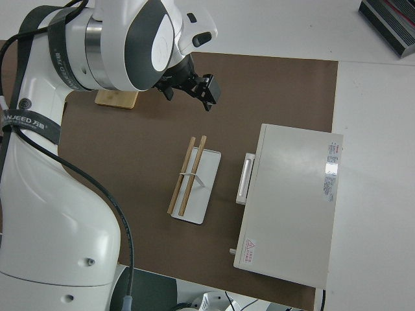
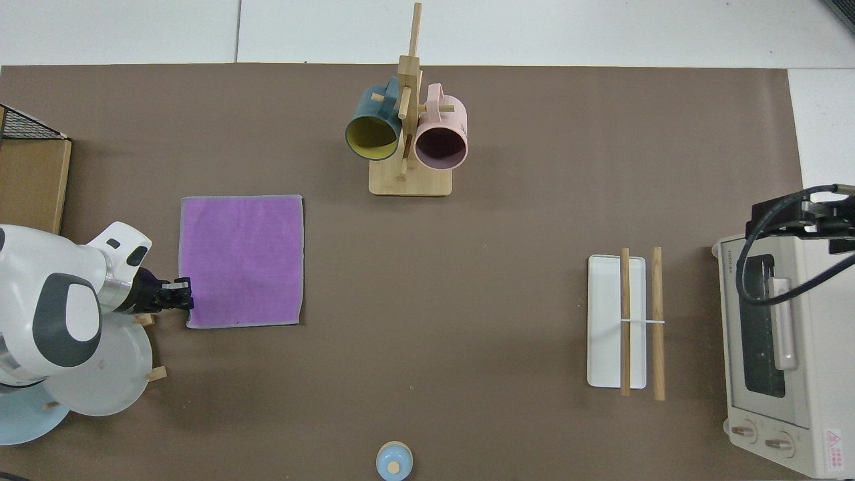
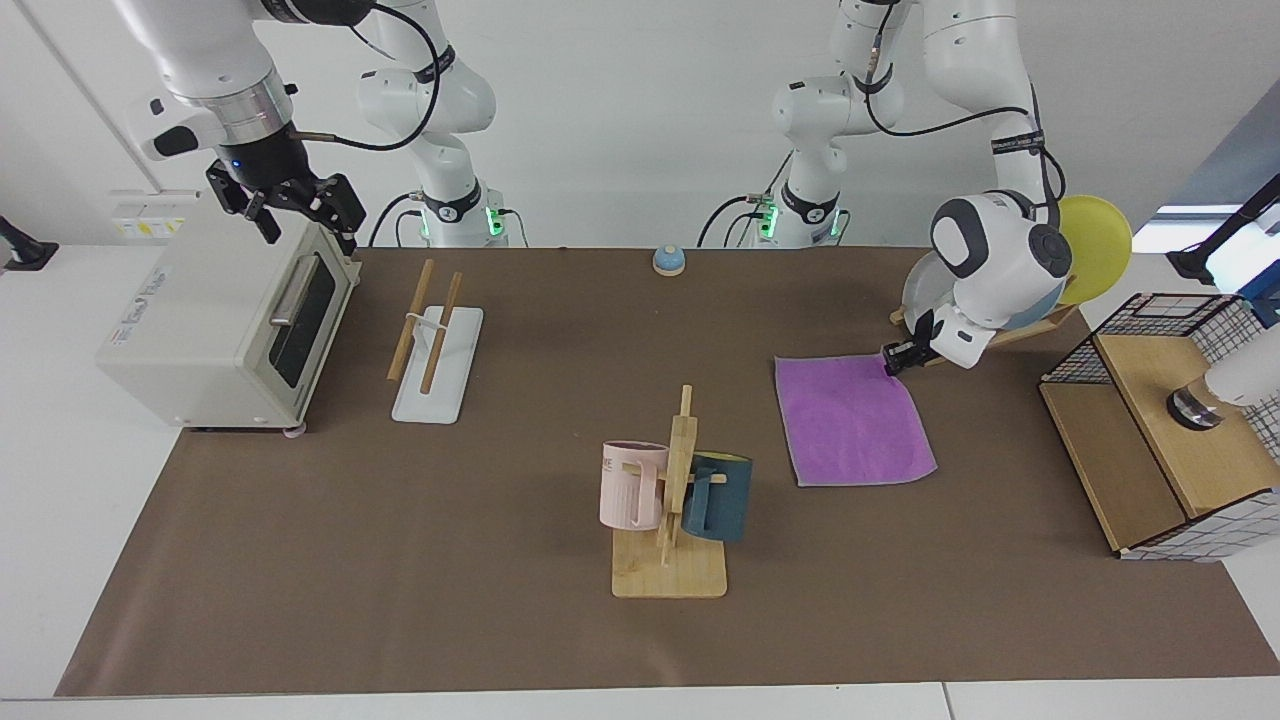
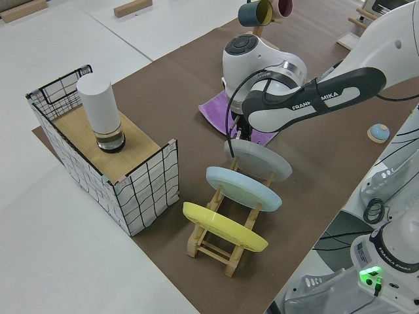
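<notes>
A purple cloth [image 2: 240, 260] lies flat on the brown mat in the left half of the top view. One gripper [image 3: 906, 355] is low at the cloth's corner beside the plate rack; whether it is open or holds the cloth cannot be told. The other gripper [image 1: 204, 91] hangs raised above the white toaster oven [image 3: 204, 336], seen in the left and front views; whether it is open or shut is unclear.
A mug tree [image 2: 409, 180] holds a teal and a pink mug. A plate rack [image 4: 229, 257] holds several plates, beside a wire basket [image 4: 147, 193]. A white stand with two wooden rods [image 2: 601, 321] and a small blue object [image 2: 393, 461] are also present. The middle is clear.
</notes>
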